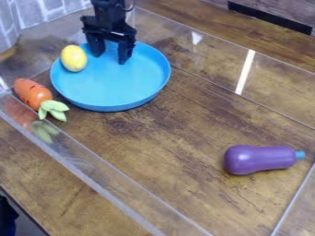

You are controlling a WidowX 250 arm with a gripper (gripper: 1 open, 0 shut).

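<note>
A black gripper (109,44) hangs at the top left over the back of a round blue plate (121,85); whether its fingers are open or shut is hard to make out. A yellow egg-shaped toy (73,57) is on the plate's left part, left of the gripper. An orange carrot toy (33,93) with pale green leaves lies left of the plate, and a purple eggplant toy (259,159) lies at the lower right of the wooden surface.
Clear plastic walls (87,166) edge the wooden work area on the left and front. The middle and upper right of the wood are bare apart from a white strip (244,72).
</note>
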